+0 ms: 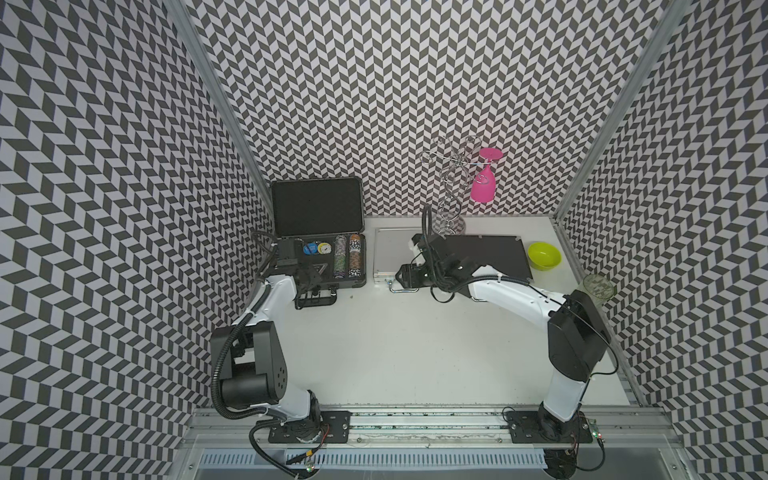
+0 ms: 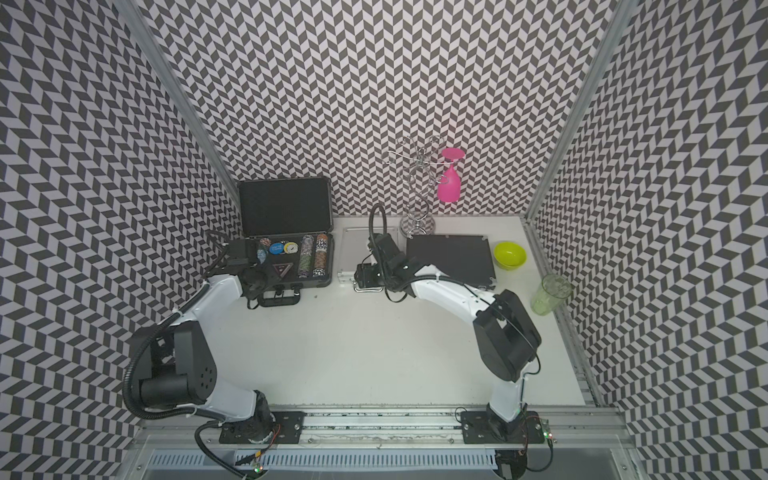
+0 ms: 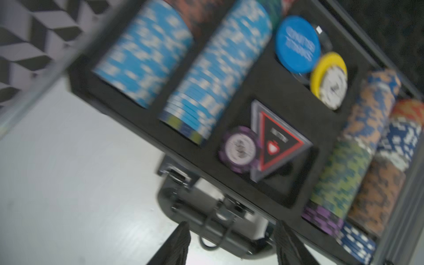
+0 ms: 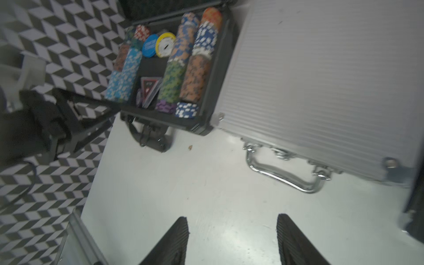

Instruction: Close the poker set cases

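An open black case (image 2: 285, 203) stands at the back left, its lid upright, chips and discs inside. My left gripper is open over its front left, nothing between its fingers, near the black handle (image 3: 207, 225). A closed silver case (image 4: 316, 79) lies beside it, its metal handle (image 4: 278, 176) toward me. A closed dark case (image 2: 449, 257) lies further right. My right gripper is open above the front of the silver case, nothing between its fingers.
A metal stand (image 1: 452, 224) holds a pink glass (image 1: 483, 184) at the back. A green bowl (image 1: 544, 254) and a pale glass (image 2: 550, 293) stand on the right. The table's front half (image 1: 416, 360) is clear.
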